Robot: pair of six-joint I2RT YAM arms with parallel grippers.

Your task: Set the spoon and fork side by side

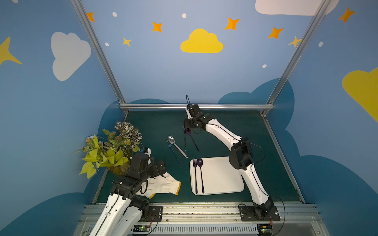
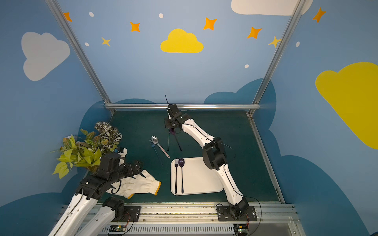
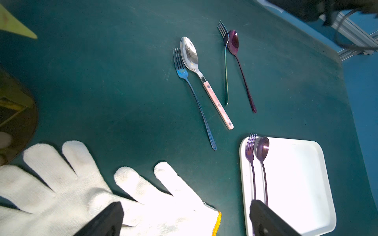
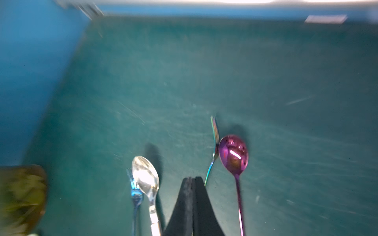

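Note:
Three fork and spoon pairs are in view. A blue fork (image 3: 182, 72) lies beside a silver spoon (image 3: 190, 55) with a pink handle. Behind them a rainbow fork (image 3: 226, 70) lies beside a purple spoon (image 3: 244, 78). On the white tray (image 3: 299, 177) a dark purple fork (image 3: 249, 153) and spoon (image 3: 262, 149) lie side by side. My right gripper is shut, nothing seen between its fingers, above the rainbow and purple pair. My left gripper stands open over the white gloves at the front left, holding nothing.
A leafy plant (image 1: 102, 153) stands at the left edge. White gloves (image 3: 67, 188) lie at the front left, left of the tray. The right arm reaches across the right side. Clear table lies at the back and back left.

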